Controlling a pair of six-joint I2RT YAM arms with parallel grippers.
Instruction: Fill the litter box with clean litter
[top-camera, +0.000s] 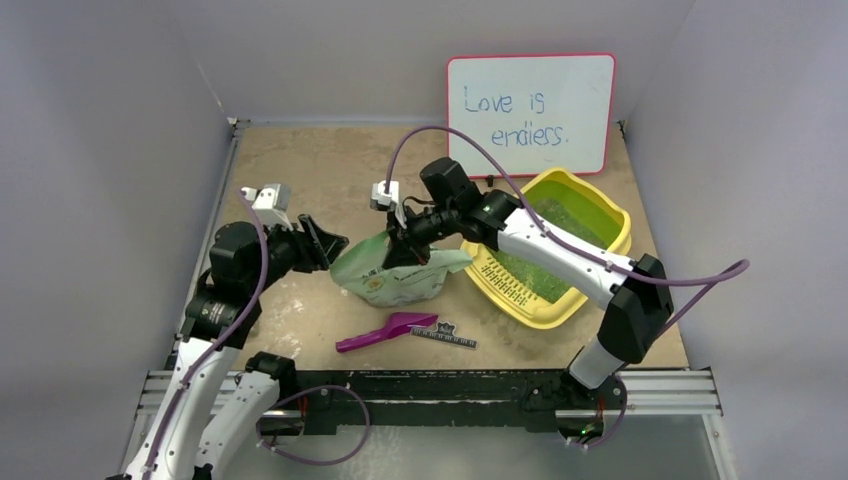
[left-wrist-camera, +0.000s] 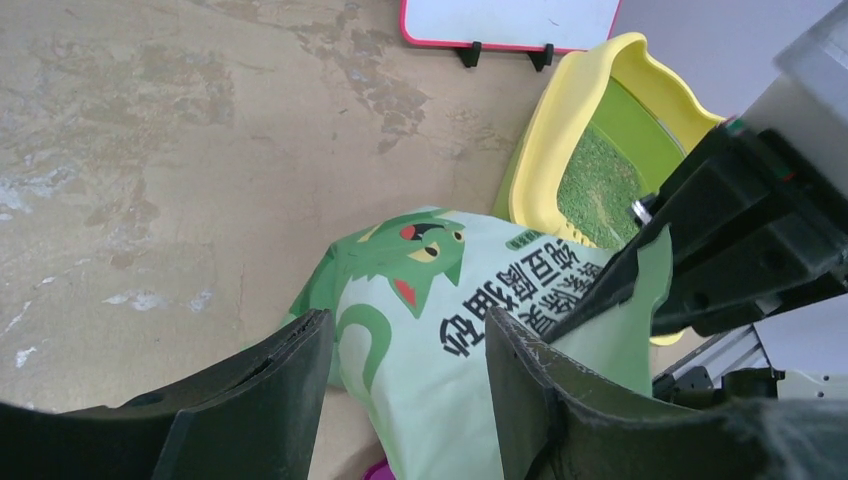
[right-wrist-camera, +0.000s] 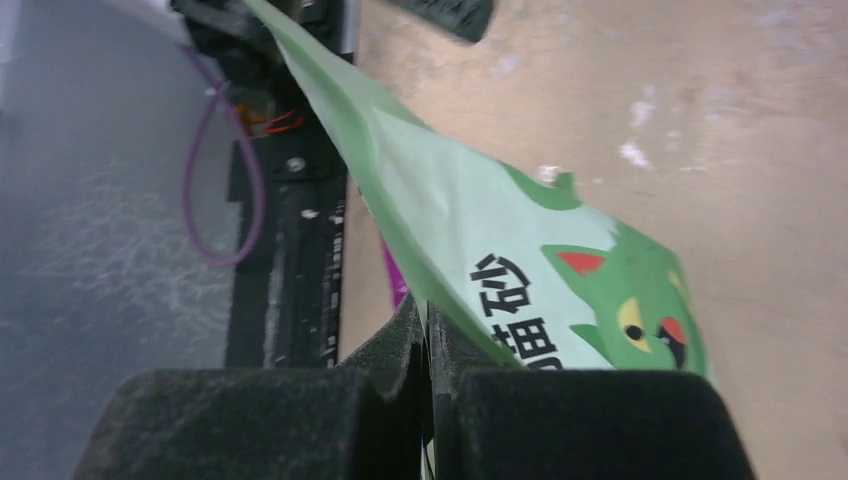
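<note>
A pale green litter bag (top-camera: 395, 285) with a cat print lies in the middle of the table. My right gripper (top-camera: 408, 255) is shut on the bag's thin upper edge, pulling it up into a fold, as the right wrist view shows. My left gripper (top-camera: 328, 245) stands open at the bag's left; in the left wrist view the bag (left-wrist-camera: 420, 320) lies beyond its fingers. The yellow litter box (top-camera: 535, 310) on the right has green granules in its bottom and is partly hidden by my right arm.
A purple scoop (top-camera: 375, 335) and a black clip (top-camera: 445, 337) lie at the table's front. A whiteboard (top-camera: 530, 105) stands at the back right. The back left of the table (top-camera: 300, 170) is clear.
</note>
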